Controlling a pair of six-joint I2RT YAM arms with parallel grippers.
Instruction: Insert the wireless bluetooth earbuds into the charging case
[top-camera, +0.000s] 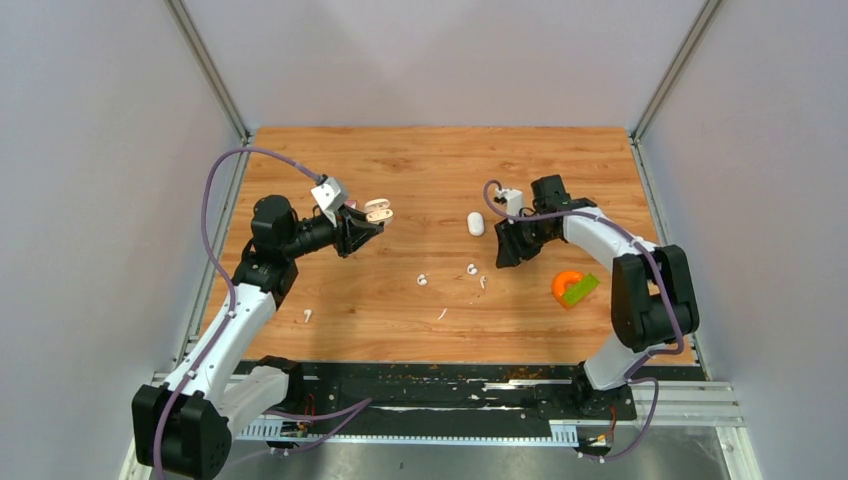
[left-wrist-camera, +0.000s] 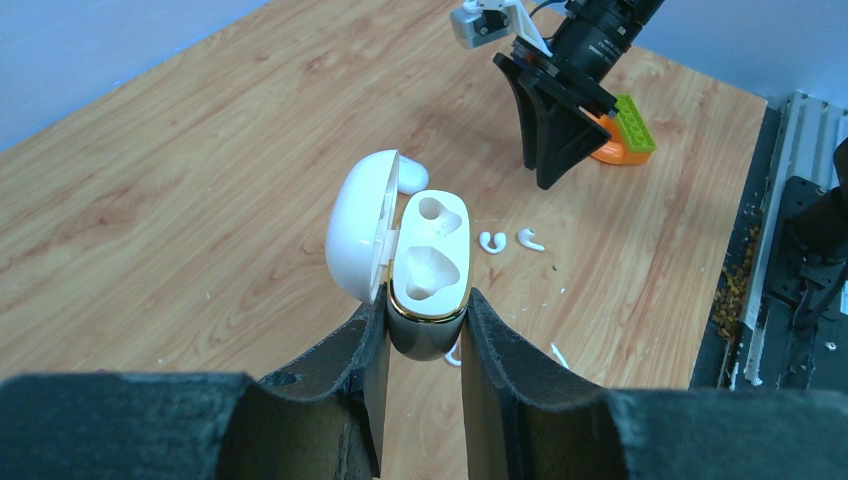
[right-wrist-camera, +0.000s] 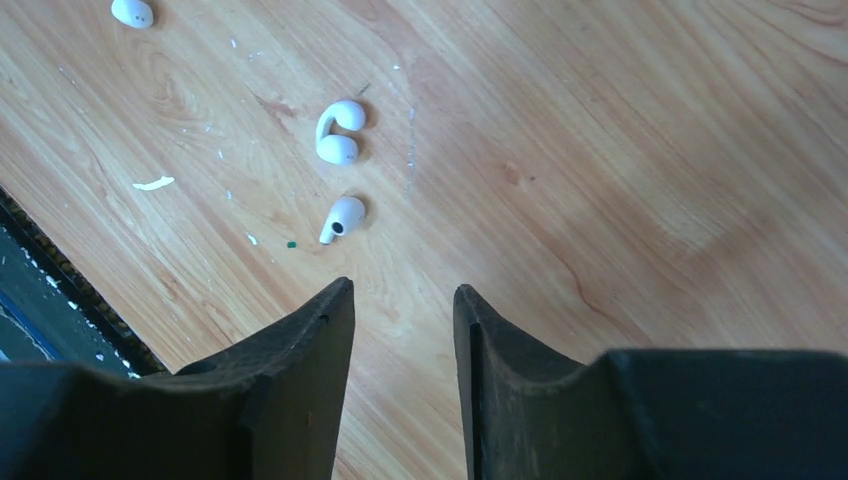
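Note:
Held above the table at left, the white charging case (left-wrist-camera: 430, 255) has its lid (left-wrist-camera: 362, 225) swung open and both earbud slots empty. My left gripper is shut on the case's lower end. Over the right half of the table, my right gripper is part open, with bare wood showing between its fingers. Ahead of those fingers, in the right wrist view, lies a single white earbud (right-wrist-camera: 345, 217). Beyond it rests a pair of earbuds (right-wrist-camera: 338, 148) close together. More white earbuds (top-camera: 422, 280) lie near the table's middle.
A closed white case (top-camera: 475, 223) stands left of the right gripper. An orange and green object (top-camera: 574, 288) sits at the right. Another small white piece (top-camera: 307, 315) lies front left, and a thin white strip (top-camera: 442, 313) front middle. The table's back is clear.

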